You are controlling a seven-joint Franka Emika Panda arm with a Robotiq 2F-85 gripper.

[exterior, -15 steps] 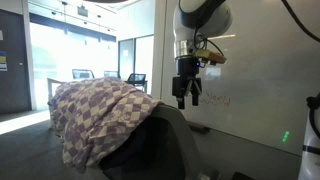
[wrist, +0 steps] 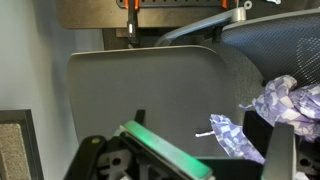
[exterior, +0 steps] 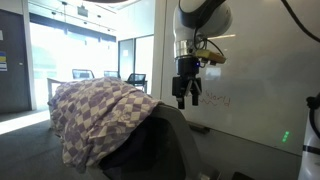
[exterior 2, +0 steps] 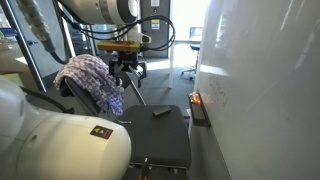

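A checkered purple-and-white cloth (exterior: 100,112) hangs draped over the back of a dark chair. It also shows in exterior view 2, where the cloth (exterior 2: 92,80) lies left of the gripper, and the wrist view has part of the cloth (wrist: 290,100) at the right. Above the chair, my gripper (exterior: 188,98) points down, open, its fingers apart and nothing between them. Exterior view 2 shows the gripper (exterior 2: 129,77) over the chair area, clear of the cloth. The flat dark seat (wrist: 150,85) fills the middle of the wrist view.
A small dark object (exterior 2: 161,112) rests on the seat in exterior view 2. A whiteboard (exterior: 250,70) stands behind the arm. Along the top of the wrist view runs a surface (wrist: 100,14) with metal fittings. Most of the seat is bare.
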